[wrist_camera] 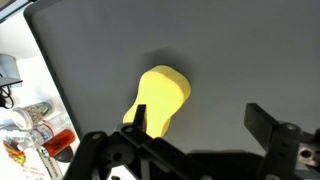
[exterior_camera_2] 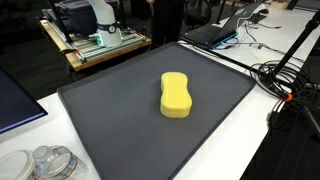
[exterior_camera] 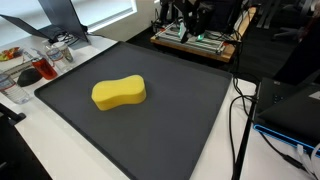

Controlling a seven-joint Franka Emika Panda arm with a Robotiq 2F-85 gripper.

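A yellow sponge [exterior_camera: 118, 92], narrower at its waist, lies flat on the dark grey mat [exterior_camera: 150, 135]. Exterior view 2 has the same sponge [exterior_camera_2: 175, 97] right of the mat's centre. From the wrist, my gripper is open, its dark fingers wide apart with bare mat between the tips. The sponge [wrist_camera: 165, 92] lies below, toward the left finger, which hides part of it. In exterior view 1, dark arm parts show at the top edge, well apart from the sponge; the fingertips are hard to make out there.
A red container and clear bottles [exterior_camera: 45, 68] stand left of the mat. Black cables [exterior_camera: 237, 110] run along its right side. A wooden-edged box [exterior_camera_2: 75, 58] sits beyond the mat. Most of the mat is free.
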